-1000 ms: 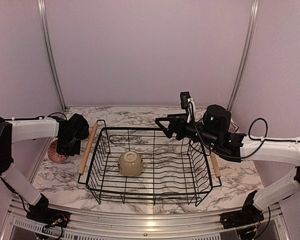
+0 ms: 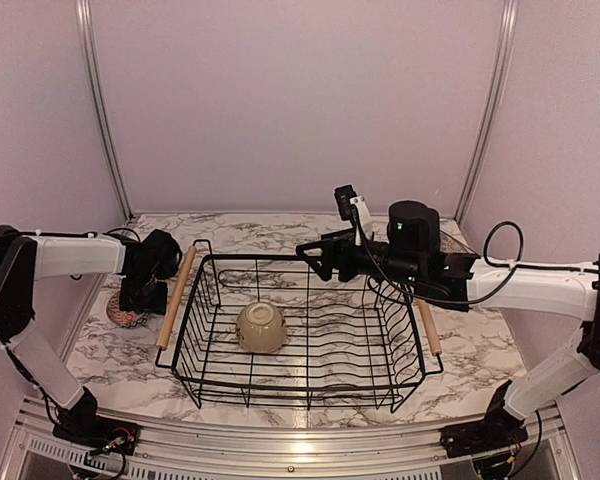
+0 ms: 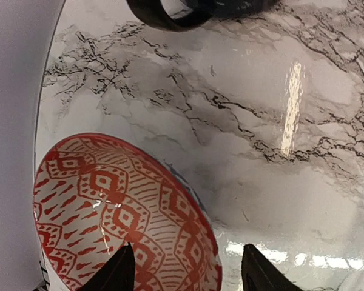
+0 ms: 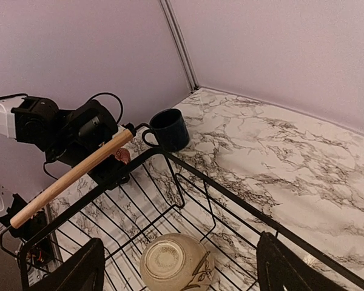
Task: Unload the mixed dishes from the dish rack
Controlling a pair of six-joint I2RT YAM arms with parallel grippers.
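Note:
The red-and-white patterned bowl (image 3: pixel 115 212) rests on the marble surface left of the rack. Its right rim lies between the spread fingers of my left gripper, which is open. From above, that arm hides much of the bowl (image 2: pixel 125 312). A beige bowl (image 2: pixel 262 328) sits upside down in the left half of the black wire dish rack (image 2: pixel 310 386). My right gripper (image 2: pixel 310 258) hovers over the rack's rear part, open and empty. In the right wrist view the beige bowl (image 4: pixel 176 264) shows low between its fingers.
A dark mug (image 4: pixel 170 129) stands on the counter left of the rack's left rear corner. Wooden handles (image 2: pixel 176 298) flank the rack on both sides. Behind the rack the marble counter (image 4: pixel 279 151) is clear.
My right gripper has shifted left and slightly down in the top view. The left gripper and the patterned bowl have moved a little to the right. The beige bowl and rack are unmoved.

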